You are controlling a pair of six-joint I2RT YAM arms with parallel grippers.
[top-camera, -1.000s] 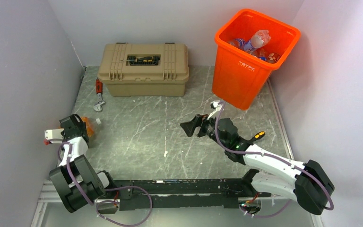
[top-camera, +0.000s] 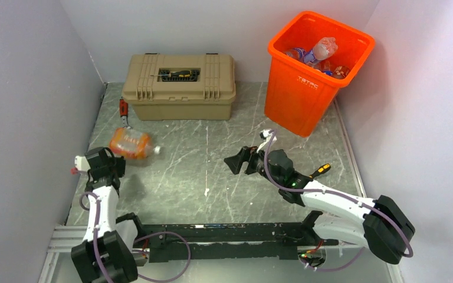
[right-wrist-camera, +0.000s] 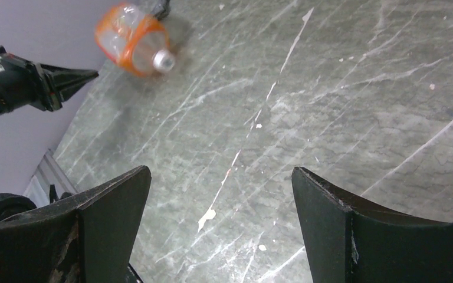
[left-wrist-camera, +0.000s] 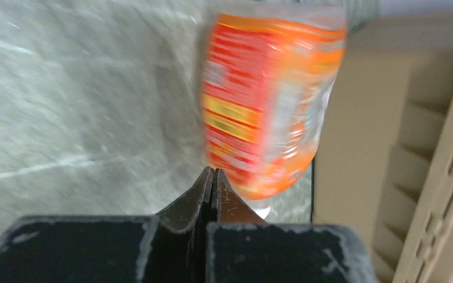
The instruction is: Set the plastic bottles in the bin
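An orange-labelled plastic bottle (top-camera: 128, 143) (left-wrist-camera: 265, 100) (right-wrist-camera: 133, 41) lies blurred on the left of the worktop, its cap pointing right in the top view. My left gripper (top-camera: 118, 165) is just beside it, shut with nothing showing between its fingertips. My right gripper (top-camera: 239, 159) stands open over bare worktop near the centre-right, empty. The orange bin (top-camera: 298, 97) at the back right holds several plastic bottles.
A tan toolbox (top-camera: 177, 103) (left-wrist-camera: 383, 106) stands at the back. A red-handled wrench (top-camera: 124, 108) lies behind the bottle. A yellow-black tool (top-camera: 324, 168) lies beside the right arm. The middle of the worktop is clear.
The bottle has moved rightward from the left wall, blurred as if in motion. My left gripper has also moved rightward. The right arm is nearly still.
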